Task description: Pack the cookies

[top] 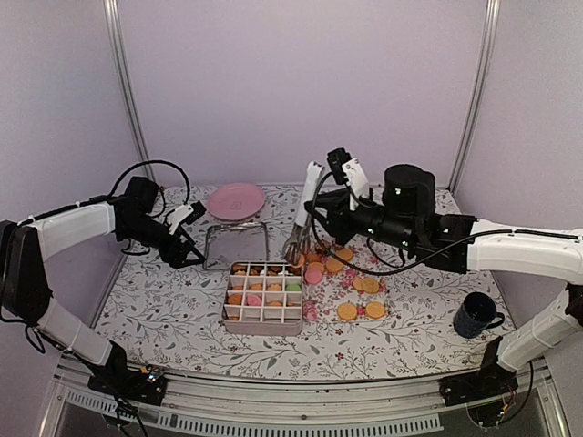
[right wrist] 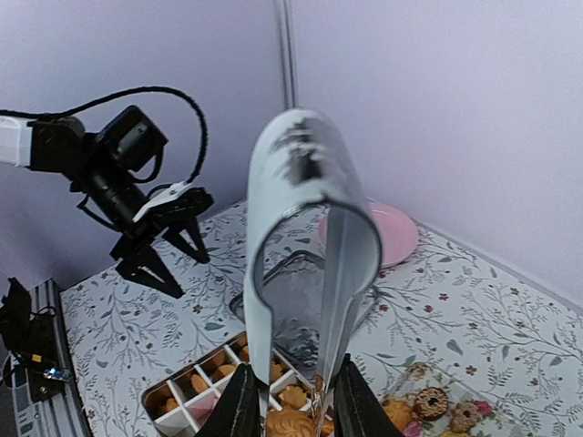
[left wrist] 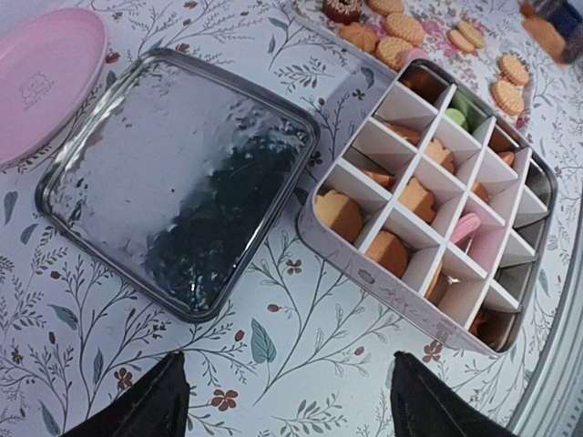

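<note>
White-handled tongs [top: 305, 202] are gripped by my right gripper, its dark fingers on either side of them. An orange-brown cookie [right wrist: 290, 422] shows between the tongs' arms in the right wrist view. From above, the tongs' tips hang near the back right corner of the divided box [top: 263, 329]. Many of its compartments hold cookies; a few look empty in the left wrist view. Loose cookies [top: 347, 311] lie on a flowery clear tray at the right. Over the table's left side, my left gripper is open and empty.
A shiny metal lid [left wrist: 179, 182] lies behind and left of the box. Further back is a pink plate [top: 235, 201]. One dark blue mug [top: 475, 315] stands near the right front. Bare tablecloth lies at the left front.
</note>
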